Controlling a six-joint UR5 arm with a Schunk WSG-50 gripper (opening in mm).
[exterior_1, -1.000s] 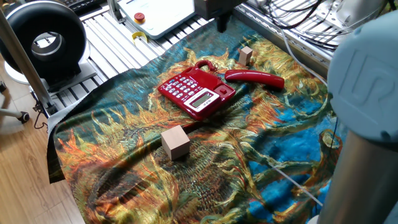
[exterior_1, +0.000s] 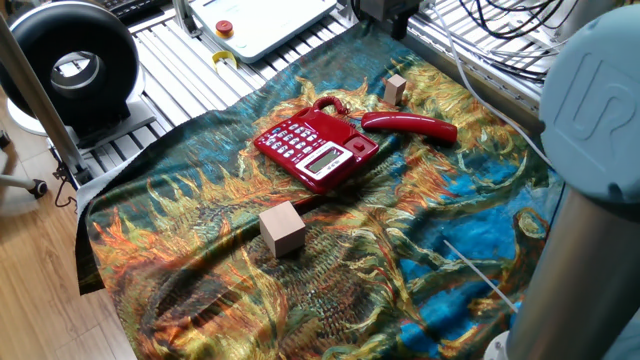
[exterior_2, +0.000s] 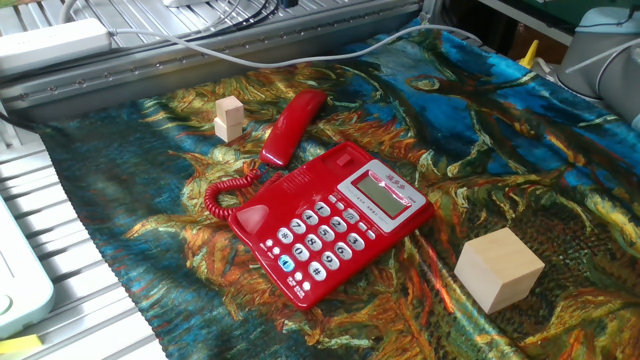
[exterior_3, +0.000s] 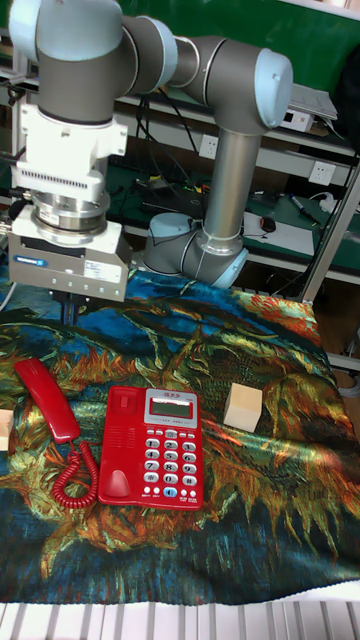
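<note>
A red desk telephone (exterior_2: 315, 225) lies face up on the patterned cloth, its keypad and display showing. Its handset (exterior_2: 293, 128) is off the base and rests on the cloth, joined by the coiled cord (exterior_3: 77, 478). Two small wooden blocks (exterior_2: 229, 120) stand one on the other near the handset's far end. Beyond the phone's display side sits a larger wooden cube (exterior_1: 283, 229). My gripper (exterior_3: 69, 311) hangs above the cloth, behind the handset in exterior view 3. Its dark fingers overlap there, so their opening cannot be judged, and no object shows at them.
Rumpled cloth (exterior_1: 190, 265) covers the table, with open room around the large cube. A pale scale-like device (exterior_1: 262, 25) with a red button stands at the back. Cables (exterior_1: 510, 25) and a metal rail (exterior_2: 110, 85) run along one edge.
In exterior view 1 my gripper has moved right and up, nearly out of the top edge. The arm's blue joint has shifted slightly right. Phone, handset and blocks have not moved.
</note>
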